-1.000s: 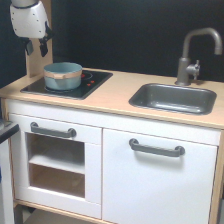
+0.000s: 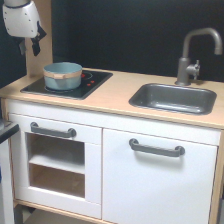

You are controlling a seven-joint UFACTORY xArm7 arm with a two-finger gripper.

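The arm's white end and dark gripper (image 2: 31, 47) are at the top left, above and to the left of the stove. A blue-grey pot (image 2: 62, 77) with a brownish rim sits upright on the black cooktop (image 2: 93, 83). Clear space separates the gripper from the pot. The dark fingers are small in the view and blend together, so how far apart they stand is hard to make out. Nothing is seen hanging from them.
A metal sink (image 2: 172, 98) with a grey faucet (image 2: 190, 58) is set into the right of the wooden counter (image 2: 118, 94). Below are an oven door (image 2: 52, 131) and a white cabinet door (image 2: 150, 185). The counter between cooktop and sink is bare.
The arm and gripper have shifted slightly to the left, away from the pot. The pot sits where it was.
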